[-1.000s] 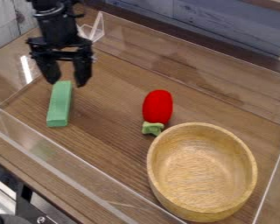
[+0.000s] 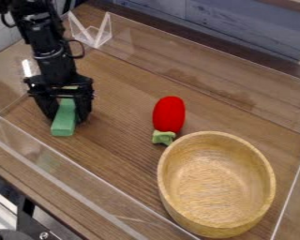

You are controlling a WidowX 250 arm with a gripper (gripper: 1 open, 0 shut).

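Observation:
My gripper (image 2: 59, 101) is lowered at the left, its dark fingers around a green elongated block (image 2: 65, 120) on the wooden table. The fingers stand open; whether they touch the block is unclear. A red oval object (image 2: 169, 114) with a small green end lies to the right of the middle.
A large yellow bowl (image 2: 216, 183) sits at the lower right. A white wire-like fixture (image 2: 90, 33) is at the upper left. The table (image 2: 197, 52) is clear across the back and upper right.
My gripper has come down and forward from behind the green block to around it. The red object and bowl have not moved.

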